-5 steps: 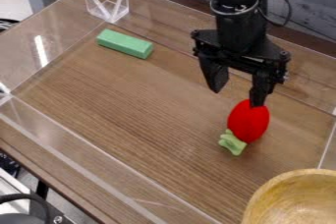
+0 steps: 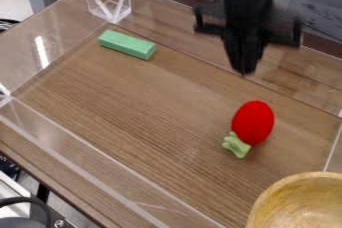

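My gripper (image 2: 227, 36) is at the top centre-right, a dark, blurred shape raised toward the back of the table; whether it is open or shut is unclear. A red oval object (image 2: 254, 121) lies on the wooden table at the right, with a small light green piece (image 2: 237, 145) at its lower left. A green block (image 2: 127, 44) lies at the upper left.
A yellow bowl (image 2: 305, 207) sits at the bottom right corner. A clear V-shaped stand (image 2: 110, 4) stands at the back left. Dark cables lie past the left edge. The middle and lower left of the table are clear.
My gripper has moved up and back, away from the red object, which now shows clear. The red object and green pieces look unmoved.
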